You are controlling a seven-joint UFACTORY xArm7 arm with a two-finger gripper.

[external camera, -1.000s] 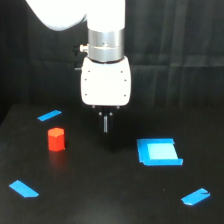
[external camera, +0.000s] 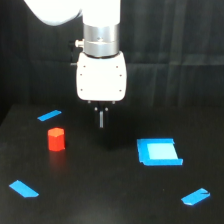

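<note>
A small red block (external camera: 56,139) stands on the dark table at the left. At the right lies a white square (external camera: 161,151) bordered with blue tape. My gripper (external camera: 101,119) hangs pointing down near the middle, to the right of the red block and apart from it. Its fingers are small and dark against the black background, so how they stand cannot be told. Nothing is visibly held at their tips.
Strips of blue tape mark the table: one at the back left (external camera: 49,115), one at the front left (external camera: 23,188) and one at the front right (external camera: 195,197). A dark curtain (external camera: 170,60) hangs behind. The table's middle and front look clear.
My gripper has shifted slightly left and up in the view. The red block and the taped square have stayed where they were.
</note>
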